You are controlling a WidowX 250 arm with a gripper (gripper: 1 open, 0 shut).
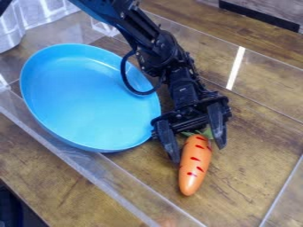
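Note:
A toy orange carrot (194,170) with red marks and a green top lies on the wooden surface, pointing toward the bottom of the view. My black gripper (194,138) is down over its leafy top, one finger on each side near the top end. Whether the fingers press on the carrot or just stand around it is hard to see. A large light blue plate (83,97) lies to the left of the gripper.
The wooden board (254,124) is clear to the right and below. Clear plastic edging (106,182) runs along the lower left, and a white object (14,22) sits at the top left corner.

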